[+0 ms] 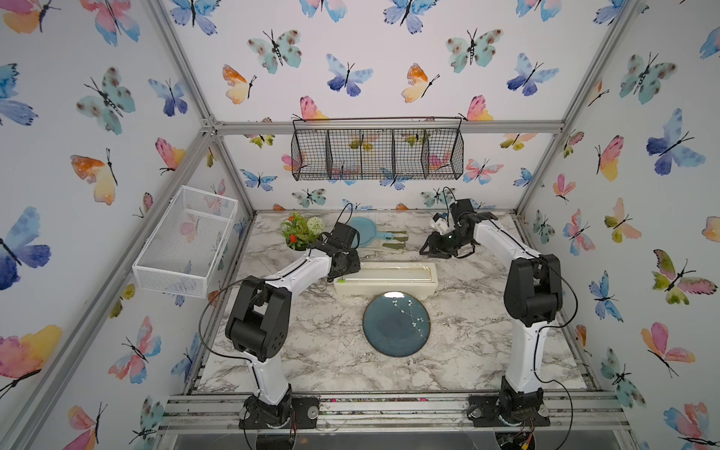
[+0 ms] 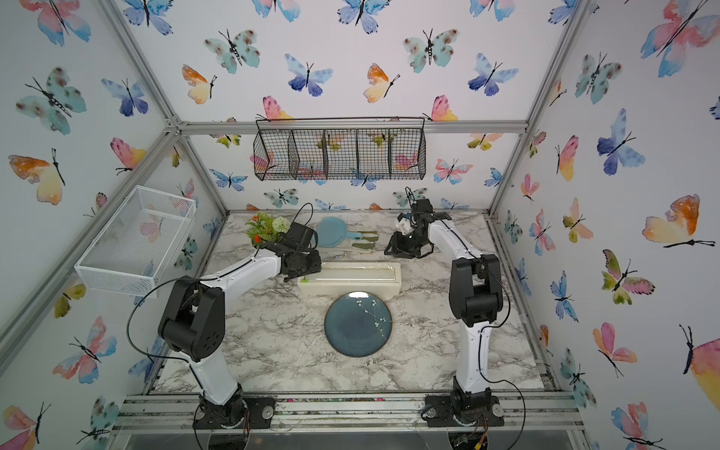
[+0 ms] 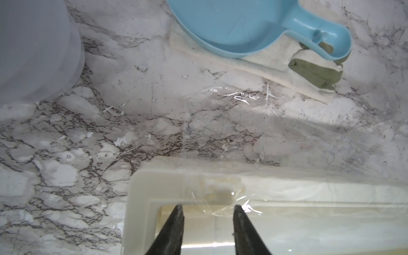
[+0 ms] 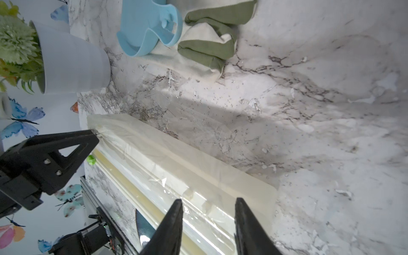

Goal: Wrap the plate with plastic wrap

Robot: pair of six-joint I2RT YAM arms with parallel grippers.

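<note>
A dark blue plate [image 1: 396, 324] with a white blossom pattern lies bare on the marble table. Behind it stands the long cream wrap dispenser [image 1: 386, 287]. Clear plastic wrap [image 3: 242, 99] spreads from the dispenser's top over its back edge. At the dispenser's left end, my left gripper has its fingers apart, with film showing in and around the gap; contact is hard to judge. My right gripper hovers near the dispenser's back right corner, its fingers parted. Film lies beyond and below those fingertips, and none is visibly pinched.
At the back left is a white pot of flowers [image 1: 301, 231]. A light blue pan [image 1: 363, 230] rests on a cream and green cloth [image 1: 393, 243] behind the dispenser. A white wire basket [image 1: 187, 240] hangs on the left. Bare table surrounds the plate.
</note>
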